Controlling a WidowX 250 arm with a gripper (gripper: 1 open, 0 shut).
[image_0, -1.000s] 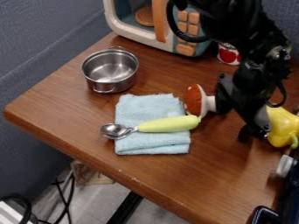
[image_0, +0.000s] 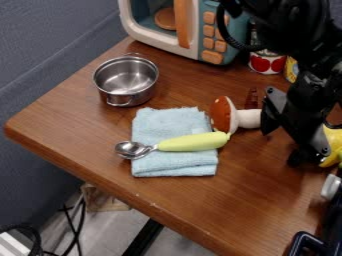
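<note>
My black gripper is low over the wooden table at the right, its body leaning down toward a yellow object that is partly hidden behind it at the right edge. A toy mushroom with a red-brown cap and white stem lies just left of the gripper. An ice-cream scoop with a pale yellow handle lies on a folded light-blue towel. Whether the fingers are open or shut is unclear.
A steel pot stands at the back left. A toy microwave is at the back, with a red-and-white can beside it. The table's left front is clear.
The arm and gripper have shifted right, covering more of the yellow object and uncovering more of the cans behind.
</note>
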